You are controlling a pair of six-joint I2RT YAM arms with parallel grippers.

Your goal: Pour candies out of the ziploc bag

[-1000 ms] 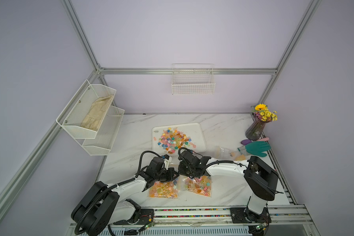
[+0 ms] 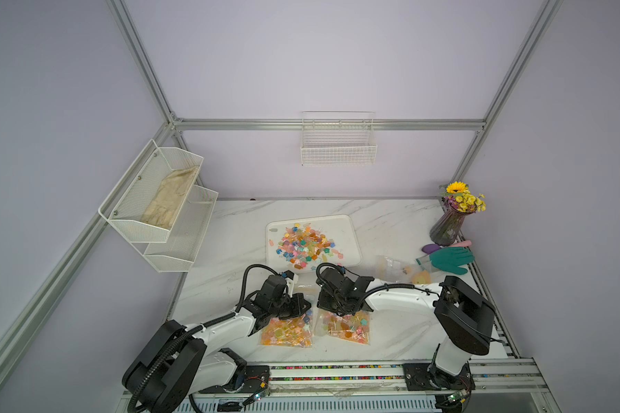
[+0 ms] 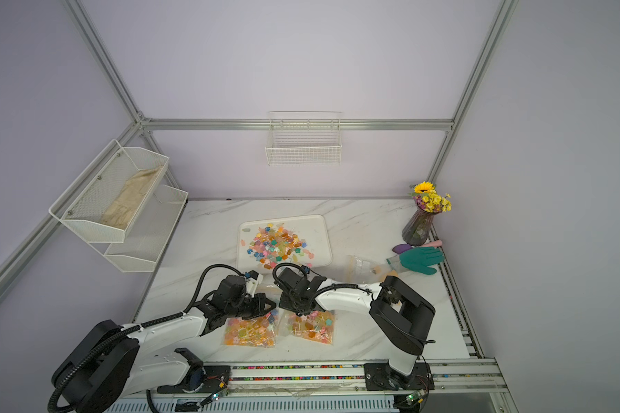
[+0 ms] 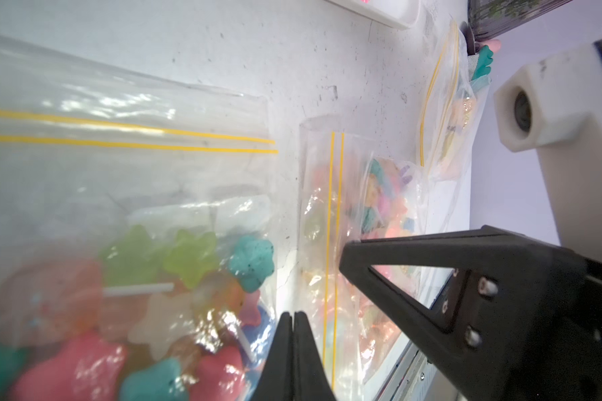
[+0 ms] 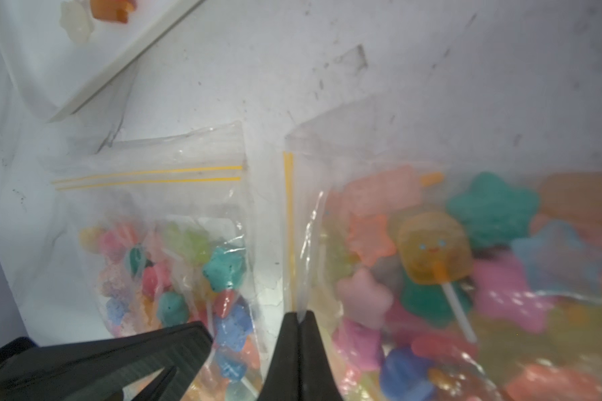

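Observation:
Two clear ziploc bags of candies with yellow seal lines lie flat near the table's front. Over the left bag [image 2: 286,334] is my left gripper; its fingers are shut, with no candy between them. The right bag [image 2: 351,327] is turned, its seal end toward the left bag. My right gripper is shut at that seal end, the film's edge right at its fingertips; whether film is pinched cannot be told. Behind the arms, a white tray [image 2: 349,241] bears a pile of loose candies [image 2: 304,246].
To the right lie another clear bag [image 2: 391,267], a teal glove [image 2: 451,260] and a flower vase [image 2: 449,227]. Both wrists are close together over the bags. Bare table shows left of the tray.
My right arm has shifted slightly to the right and toward the front. The left arm has barely moved; bags and tray look unchanged.

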